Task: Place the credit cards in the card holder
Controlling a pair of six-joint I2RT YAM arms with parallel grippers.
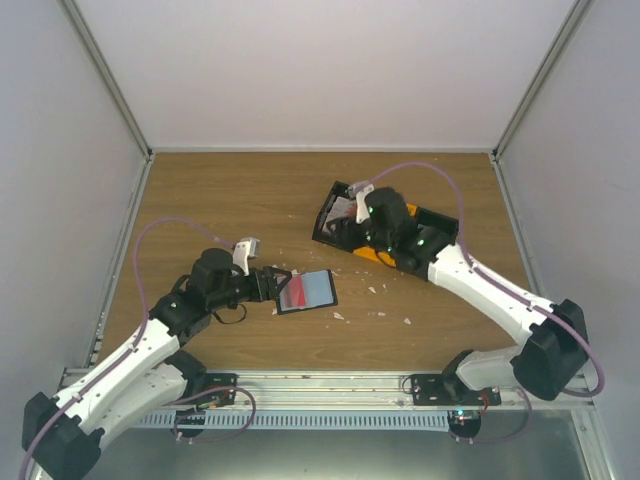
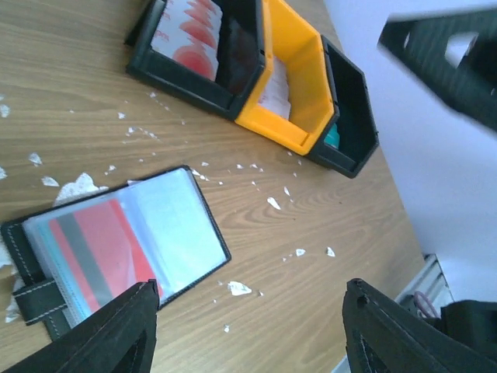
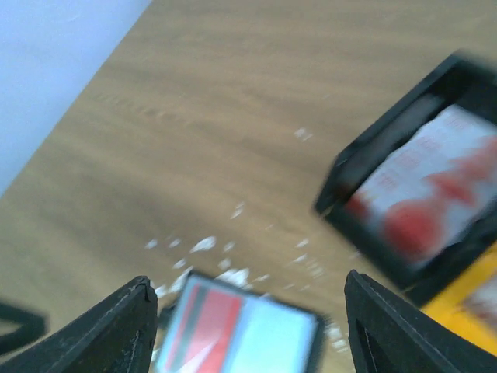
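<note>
The card holder point(image 2: 178, 225) lies flat on the table, black-edged, with a light blue panel and a red and grey striped area on its left; a black strap shows at its near left corner. Beside and above it my left gripper point(image 1: 282, 282) stands open, its fingers point(image 2: 116, 334) wide apart and empty. White and red cards point(image 2: 190, 35) lie in the left black compartment. Over that compartment hangs my right gripper point(image 1: 342, 230), fingers point(image 3: 116, 330) spread, nothing between them; its view is blurred.
The orange compartment point(image 2: 303, 70) holds pale cards point(image 2: 278, 89); the right black compartment point(image 2: 357, 116) shows a bit of teal point(image 2: 332, 137). Small white scraps point(image 2: 239, 288) are scattered round the holder. The table's left and back parts are clear.
</note>
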